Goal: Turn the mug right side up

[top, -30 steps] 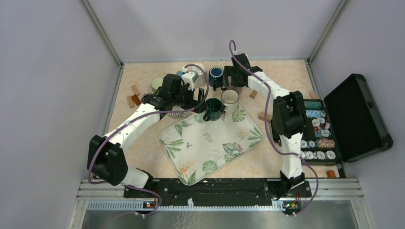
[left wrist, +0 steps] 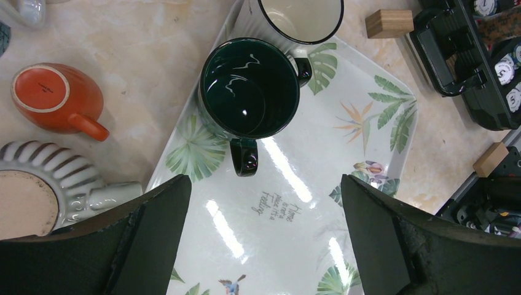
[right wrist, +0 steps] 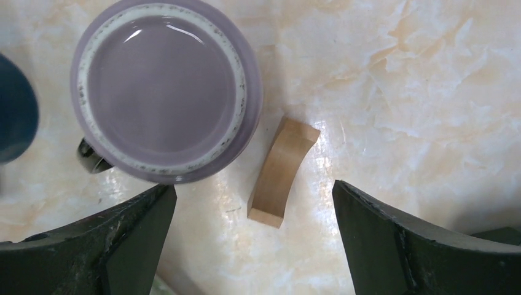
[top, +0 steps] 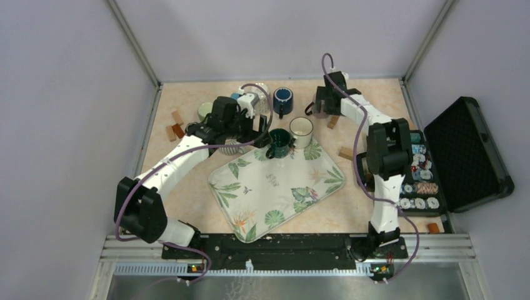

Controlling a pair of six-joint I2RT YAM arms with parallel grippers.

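Observation:
A lavender mug [right wrist: 163, 86] stands upside down at the back right, its base ring upward and dark handle at lower left in the right wrist view. My right gripper is open just above, with the mug off toward its upper left and a wooden block [right wrist: 278, 175] between its fingers in the view. My left gripper hangs open over the tray [left wrist: 282, 233], near a dark green mug [left wrist: 246, 92] standing upright beside a white mug [left wrist: 301, 15]. An orange mug [left wrist: 43, 92] and a ribbed mug [left wrist: 24, 203] show their bases at left.
A blue mug [top: 282, 99] is left of the lavender one. A black case [top: 469, 156] with rolled items fills the right side. Small wooden blocks [top: 345, 152] lie around the table. Bare table shows right of the lavender mug.
My right gripper has shifted right along the back of the table over the last second, still open. The left arm has not visibly moved.

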